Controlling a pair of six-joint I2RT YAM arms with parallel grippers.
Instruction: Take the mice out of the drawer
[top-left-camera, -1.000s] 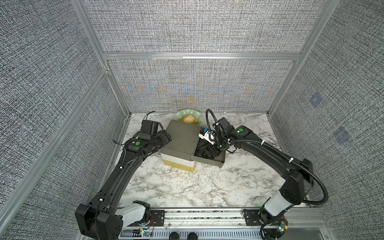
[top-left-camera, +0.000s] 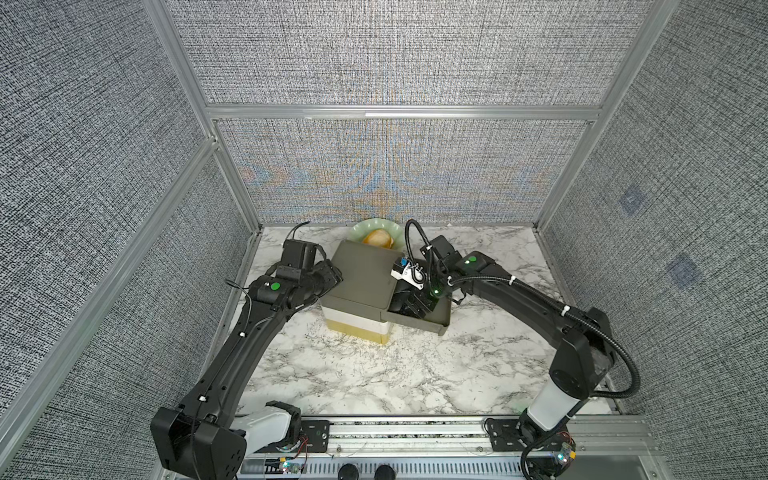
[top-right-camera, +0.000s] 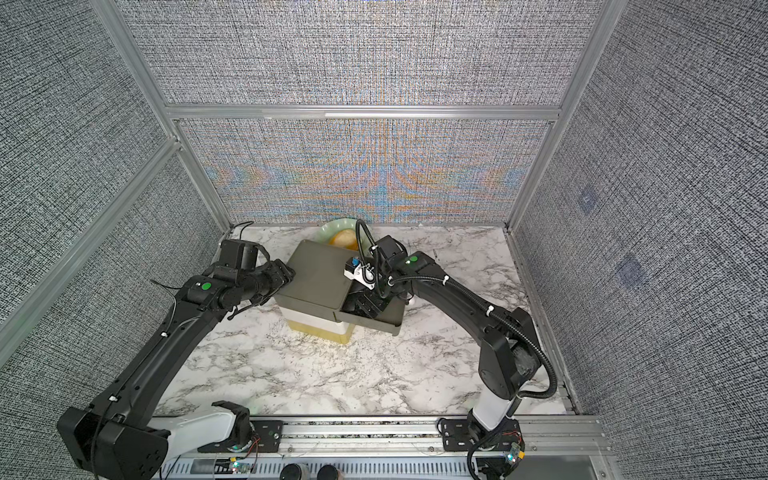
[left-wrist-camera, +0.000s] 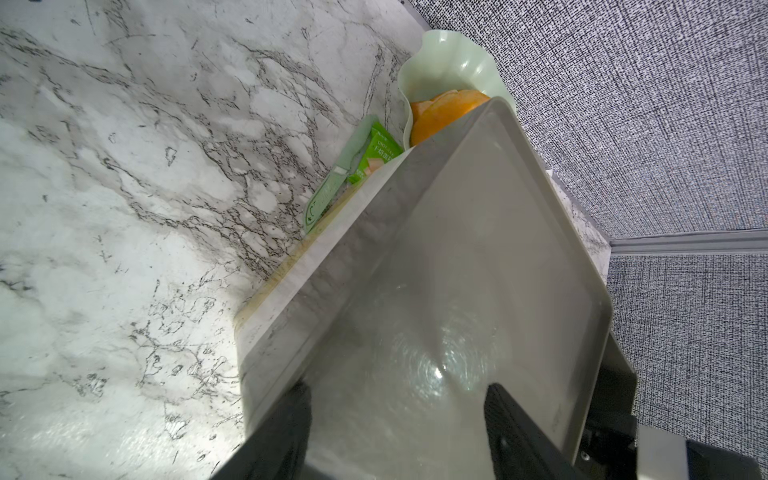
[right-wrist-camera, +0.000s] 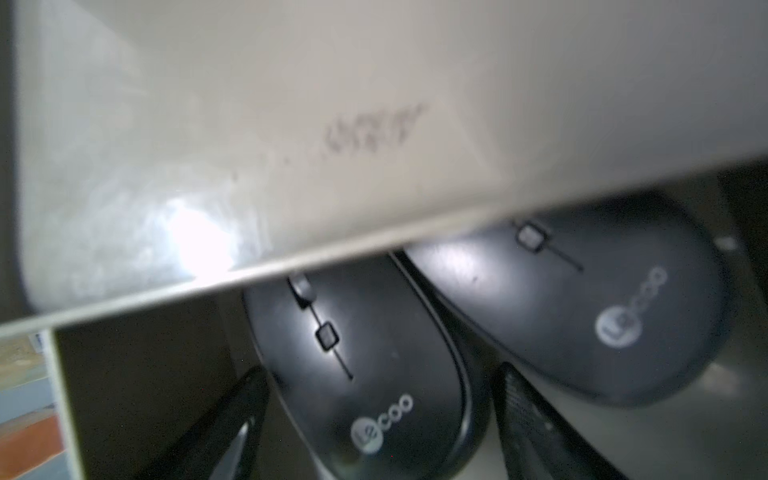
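Observation:
Two black mice lie side by side in the pulled-out grey drawer, partly under the cabinet's top edge in the right wrist view. My right gripper reaches down into the drawer, its fingers apart on either side of the nearer mouse; firm contact cannot be made out. The other mouse rests just to the right, outside the fingers. At the cabinet's left side is my left gripper, fingers spread, with the cabinet's grey top showing between them.
The cabinet's overhanging edge covers the front ends of the mice. Behind the cabinet stands a pale green bowl with a bread-like item. A green packet lies beside the cabinet. The marble table is clear in front.
The right arm has shifted slightly left within the drawer, toward the cabinet. Left arm, cabinet and drawer look unchanged.

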